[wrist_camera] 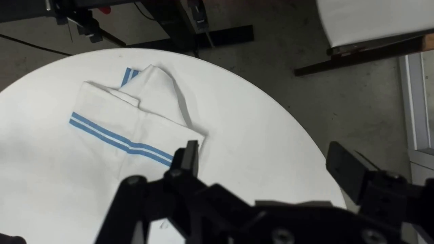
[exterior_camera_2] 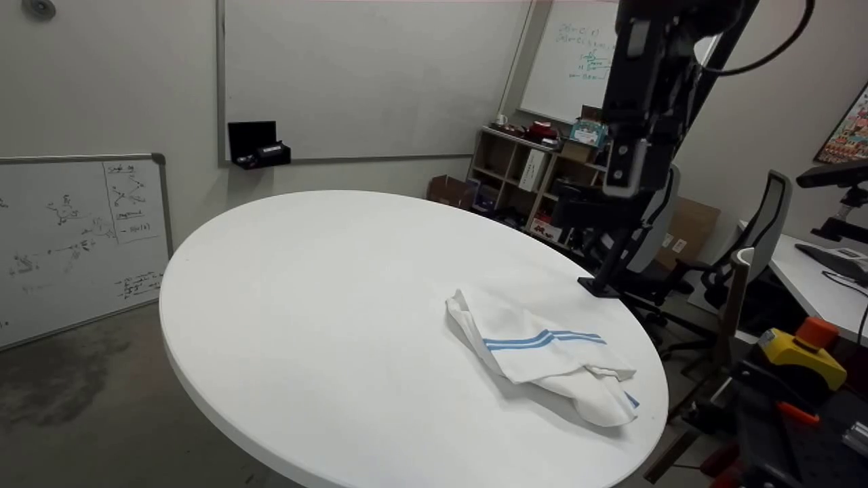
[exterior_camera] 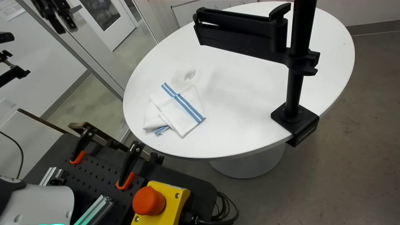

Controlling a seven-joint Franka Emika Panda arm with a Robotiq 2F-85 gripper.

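A white towel with blue stripes (exterior_camera: pixel 186 107) lies loosely folded near the edge of the round white table (exterior_camera: pixel 240 123). In the wrist view the towel (wrist_camera: pixel 110 99) fills the left part, below the camera, with one corner partly hidden by a finger. My gripper stands open above the table, its two dark fingers wide apart and nothing between them. In exterior view 2 the towel (exterior_camera_2: pixel 561 350) rests at the table's right side, while the dark arm hangs above and behind it. Only the gripper's tip shows at the top left of exterior view 1.
A black clamped post (exterior_camera: pixel 296 75) with a folded bracket stands on the table edge. Beside the table is a dark workbench with clamps and a yellow box with a red button (exterior_camera: pixel 159 202). Much of the tabletop (exterior_camera_2: pixel 325 325) is bare.
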